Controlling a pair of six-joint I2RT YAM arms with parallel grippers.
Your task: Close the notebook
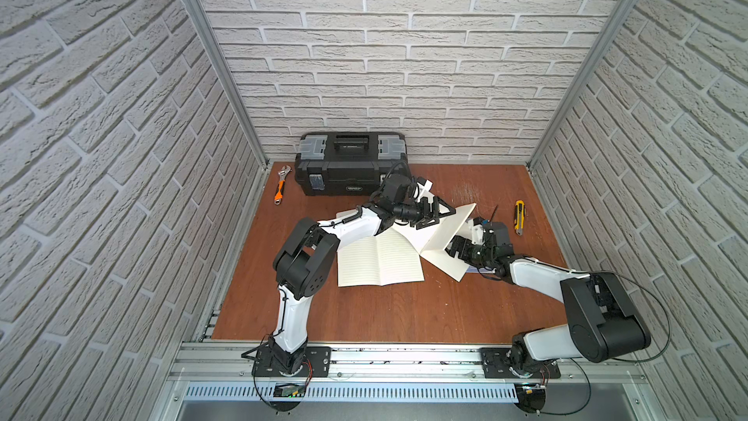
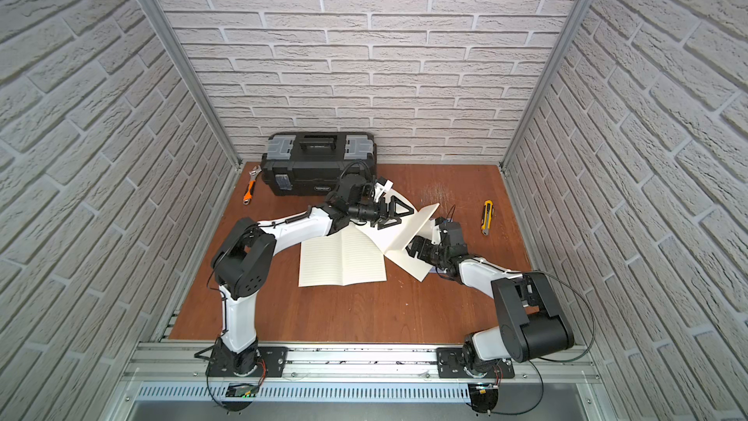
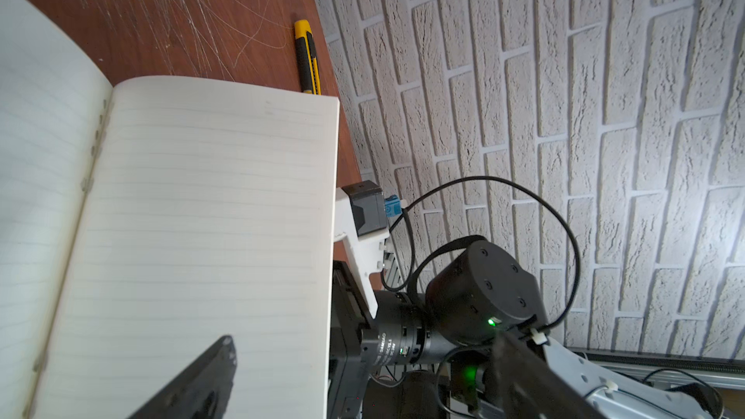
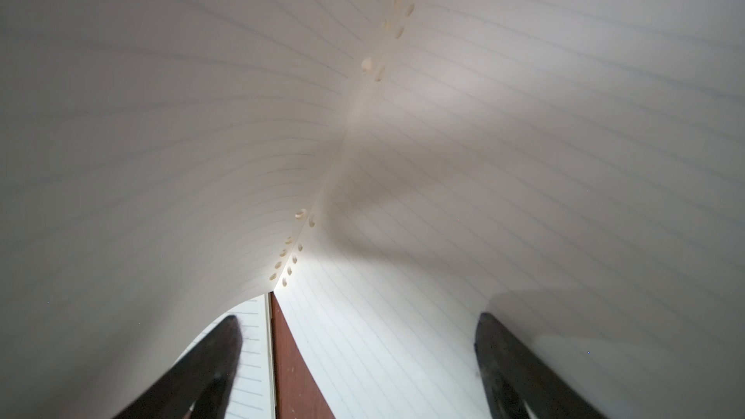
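A lined notebook (image 1: pixel 444 241) lies open on the right middle of the table, its upper pages lifted and curved. My left gripper (image 1: pixel 428 210) is open above those pages; the left wrist view shows a ruled page (image 3: pixel 201 248) below it. My right gripper (image 1: pixel 458 248) reaches in from the right under the raised pages; in the right wrist view its fingers (image 4: pixel 512 364) stand apart against curved paper (image 4: pixel 582 147). Another open notebook (image 1: pixel 358 261) lies flat to the left.
A black toolbox (image 1: pixel 350 163) stands at the back, an orange wrench (image 1: pixel 279 191) at back left and a yellow cutter (image 1: pixel 519 218) at the right. Bare table (image 1: pixel 413 315) shows along the front.
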